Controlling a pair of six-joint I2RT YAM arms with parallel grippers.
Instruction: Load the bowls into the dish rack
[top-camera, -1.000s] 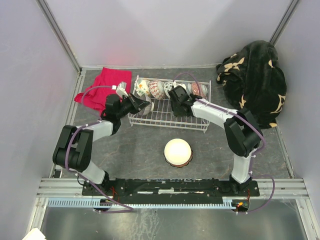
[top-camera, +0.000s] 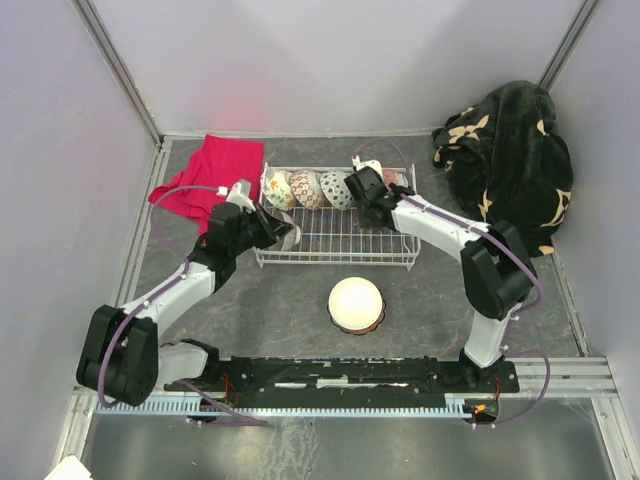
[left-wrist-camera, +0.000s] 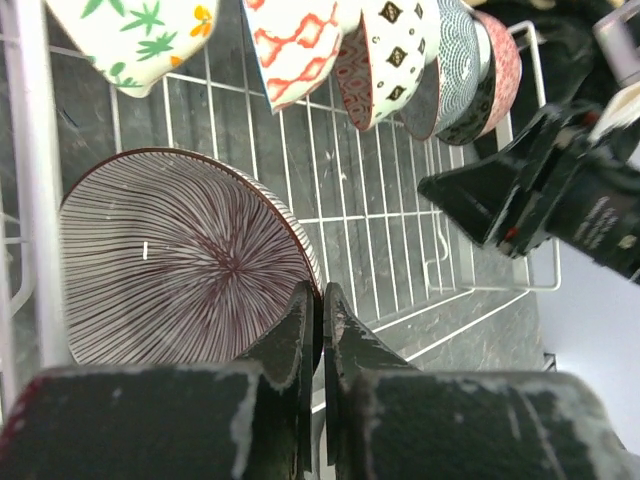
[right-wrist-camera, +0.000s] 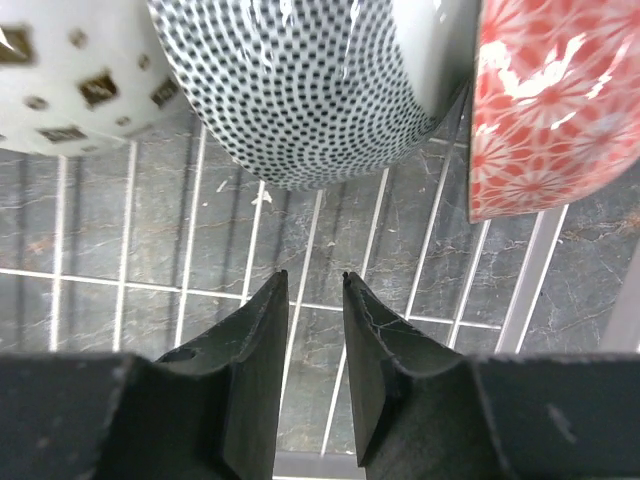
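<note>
The white wire dish rack (top-camera: 335, 262) stands square to the table. Along its back side lean several patterned bowls, among them a floral one (left-wrist-camera: 145, 45), a red-patterned one (left-wrist-camera: 292, 50), one with dark diamonds (left-wrist-camera: 392, 70) and a grey speckled one (right-wrist-camera: 290, 90); a red flowered one (right-wrist-camera: 560, 110) is at the right end. A brown-striped bowl (left-wrist-camera: 180, 260) stands on edge at the rack's left end, its rim pinched by my shut left gripper. My right gripper is partly open over bare wires in front of the speckled bowl, nothing between its fingers.
On the table in front of the rack lies a cream bowl (top-camera: 355, 303) with a dark scalloped rim. A red cloth (top-camera: 212, 180) is at the back left, a dark patterned blanket (top-camera: 510, 160) at the back right. The rack's front middle is empty.
The rack's left end has swung toward the front, so the rack now sits straight. My left gripper moved forward with the striped bowl; the right gripper shifted slightly right.
</note>
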